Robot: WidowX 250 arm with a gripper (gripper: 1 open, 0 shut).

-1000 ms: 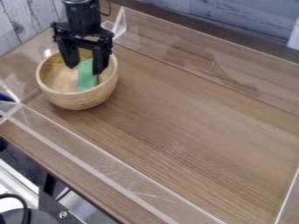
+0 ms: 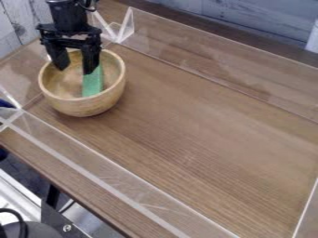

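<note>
The black gripper [image 2: 72, 58] is at the top left, over the left part of a round wooden bowl [image 2: 82, 99], its fingers reaching down at or inside the rim and standing apart. A green bar-shaped object [image 2: 92, 82] lies in the bowl, directly below the right finger. I see nothing held between the fingers.
The wooden table [image 2: 199, 149] is clear across the middle and right. Clear plastic panels run along its edges. Dark cables or parts sit at the bottom left.
The gripper has moved left from over the green object toward the bowl's left side, leaving the green object in clearer view inside the bowl.
</note>
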